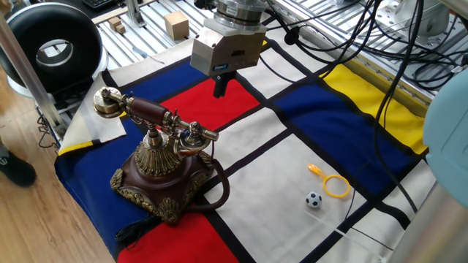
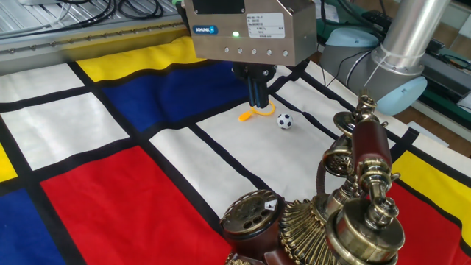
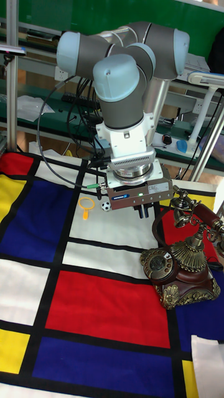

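My gripper [image 1: 220, 93] hangs in the air above the cloth, its dark fingers pointing down. In exterior view 3 the two fingers [image 3: 139, 211] show close side by side; how far apart they stand is unclear, and nothing is seen between them. A vintage telephone [image 1: 155, 162], dark red and brass, stands on the cloth with its handset [image 1: 150, 111] lying across the cradle. Apart from the gripper, a small black-and-white ball [image 1: 313, 199] rests beside a yellow-orange magnifier-like ring with a handle [image 1: 336, 185], both on a white patch.
A cloth of coloured blocks [image 2: 132, 199] covers the table, with much of it bare. Loose black cables [image 1: 380, 88] hang near the arm. Small wooden blocks [image 1: 176, 25] and a round black object [image 1: 53, 51] sit by the far edge. The phone's cord [image 1: 224, 183] curls beside its base.
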